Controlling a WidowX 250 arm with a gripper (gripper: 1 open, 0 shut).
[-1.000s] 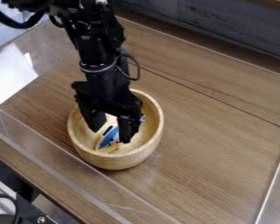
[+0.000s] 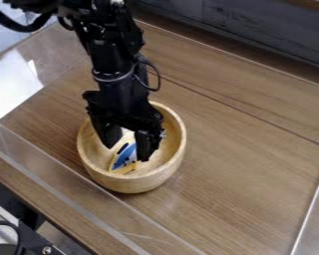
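Note:
My black gripper (image 2: 128, 144) hangs inside a round wooden bowl (image 2: 156, 175), its two fingers spread open. Below and between the fingers lies a small blue object (image 2: 124, 157) with pale yellow pieces beside it at the bottom of the bowl; the gripper partly hides them, and I cannot tell exactly what they are.
The bowl stands on a wooden table (image 2: 242, 149) with wide free room to its right and behind. A dark grey panel (image 2: 242, 35) runs along the back. The table's near left edge has a clear strip along it, with dark equipment below.

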